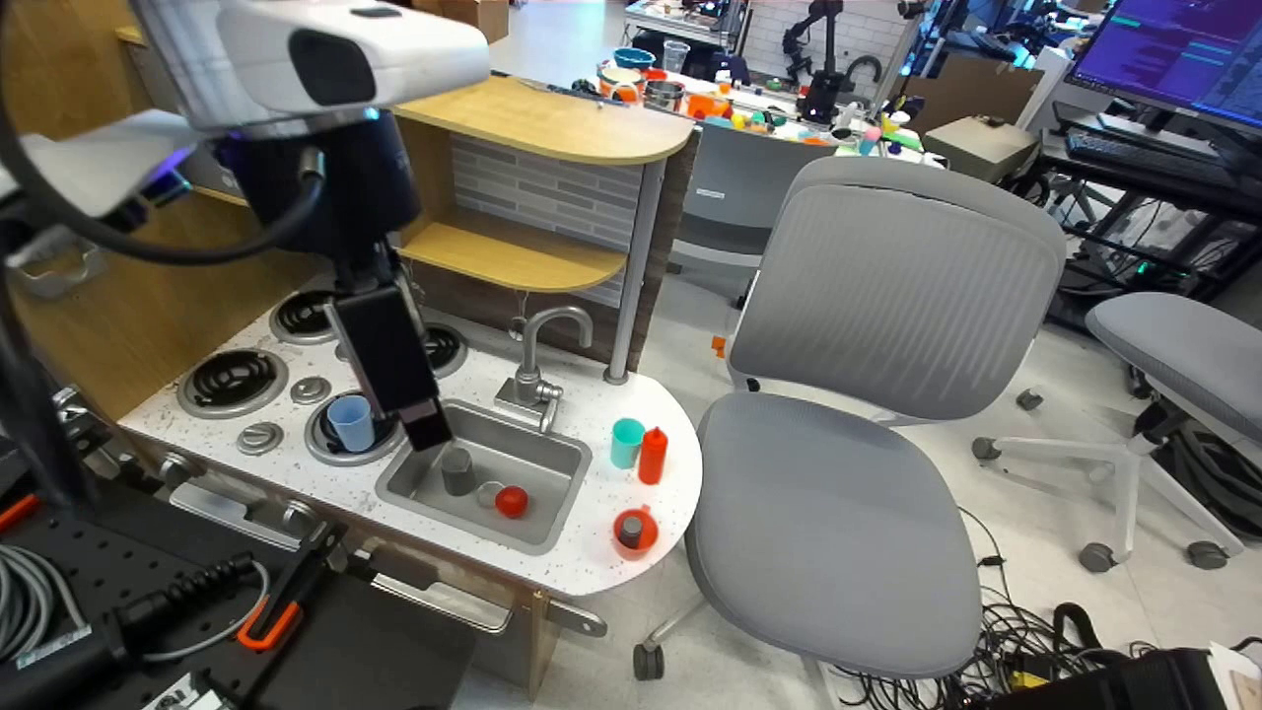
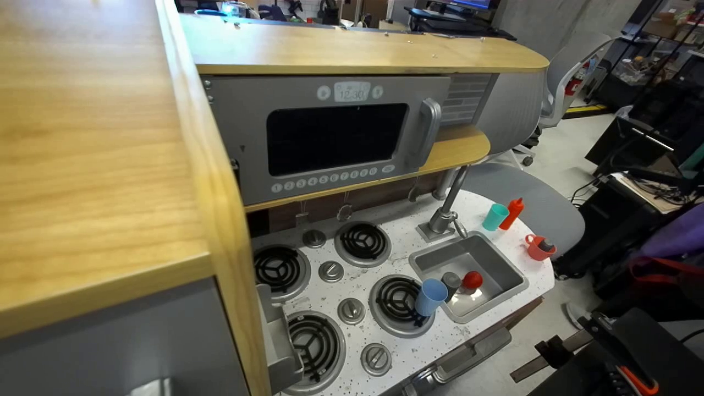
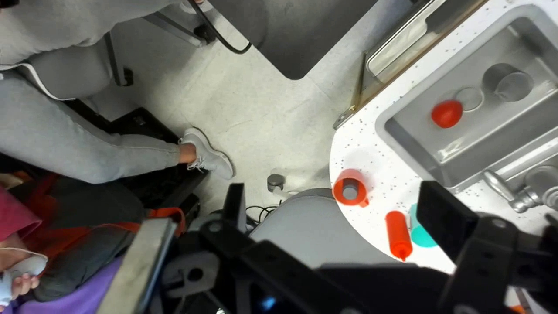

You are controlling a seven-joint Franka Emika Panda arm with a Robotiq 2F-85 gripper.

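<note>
My gripper is open in the wrist view, its two dark fingers wide apart and nothing held. In exterior view 1 the gripper (image 1: 423,424) hangs above the left end of the sink (image 1: 565,497). Inside the sink lie a grey cup (image 1: 457,471) and a red ball-like item (image 1: 511,502). A blue cup (image 2: 430,297) rests on the front right burner. On the counter's rounded end are a teal cup (image 1: 627,443), a red bottle (image 1: 653,456) and a red cup (image 3: 350,186) with a dark grey item inside it.
A faucet (image 1: 532,367) rises behind the sink. The microwave (image 2: 330,138) and wooden shelf (image 1: 515,253) overhang the back of the counter. A grey chair (image 1: 828,532) stands against the counter's rounded end. A person's leg (image 3: 104,151) shows at the left of the wrist view.
</note>
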